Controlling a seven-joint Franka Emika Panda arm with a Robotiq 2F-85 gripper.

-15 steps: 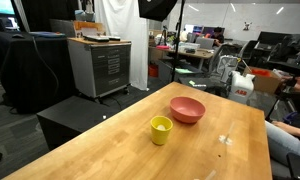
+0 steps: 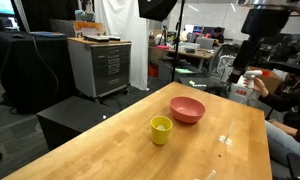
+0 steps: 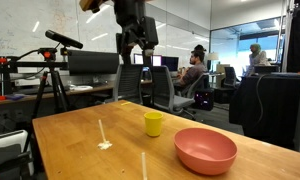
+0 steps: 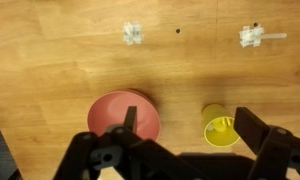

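Note:
My gripper hangs open high above the table, nothing between its fingers; in exterior view 2 the gripper (image 3: 137,52) is near the top, well clear of everything below. A pink-red bowl (image 4: 108,108) shows at the wrist view's lower left, looking empty there and partly hidden by one finger. Toward the lower right stands a yellow cup (image 4: 211,112), with something yellow inside. On the table in exterior view 1, the cup (image 2: 161,133) and the bowl (image 2: 187,110) stand upright and apart.
White patches (image 4: 133,34) lie on the wooden table, one beside a thin pale strip (image 4: 275,36). Much of the tabletop (image 2: 100,150) is bare. Behind it are a grey cabinet (image 2: 102,70) and, in exterior view 2, a seated person (image 3: 193,75).
The arm and gripper have come into exterior view 1 from the upper right, where little or none of them showed before. The bowl and cup have not moved.

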